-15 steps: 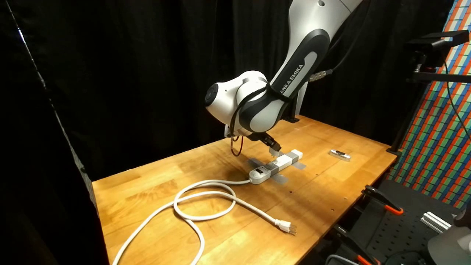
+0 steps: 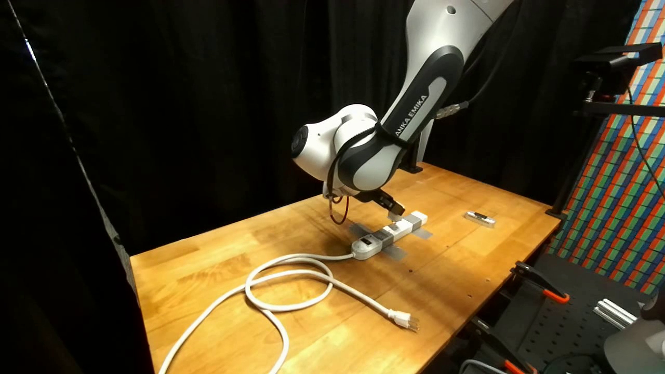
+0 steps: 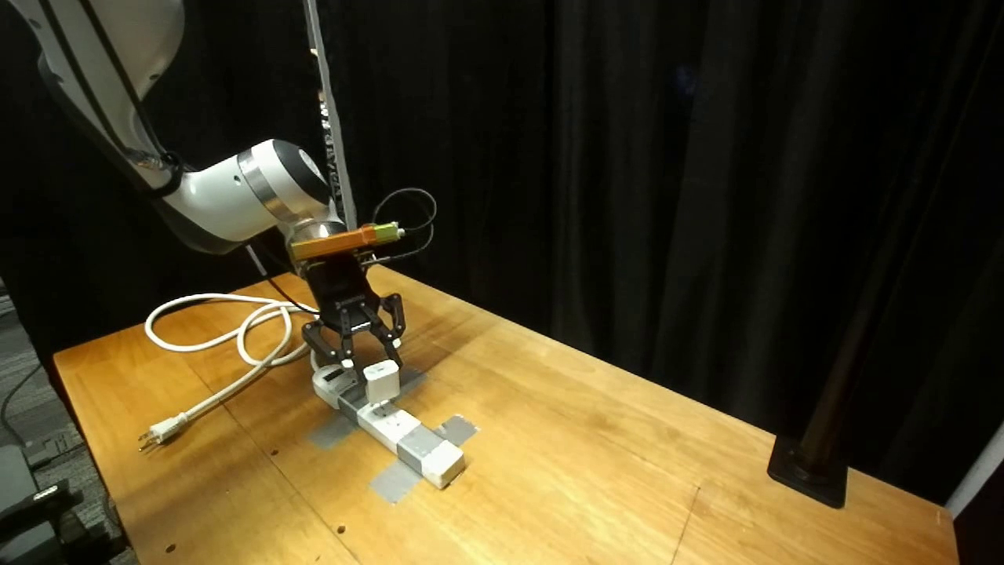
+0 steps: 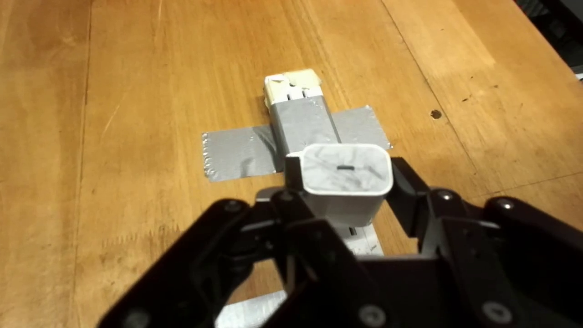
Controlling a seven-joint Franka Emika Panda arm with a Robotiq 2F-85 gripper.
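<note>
A small white charger block (image 4: 347,170) sits between my fingers in the wrist view, its greyish end with a thin slot facing the camera. My gripper (image 3: 372,356) is shut on it, just over the middle of a white power strip (image 3: 387,424). In exterior view 1 the charger (image 2: 394,216) shows only partly below the dark fingers, above the strip (image 2: 405,225). Whether its prongs touch the outlets I cannot tell; the strip's sockets under it are mostly hidden in the wrist view.
Grey tape (image 4: 240,153) fastens the strip to the wooden table (image 2: 205,262). The strip's white cord (image 2: 299,272) loops over one side and ends in a plug (image 2: 402,318). A small silver item (image 2: 480,218) lies apart. Much of the table is bare.
In exterior view 1 my gripper, with the charger, has dropped slightly and shifted a little to the right along the strip. The strip and cord have stayed put.
</note>
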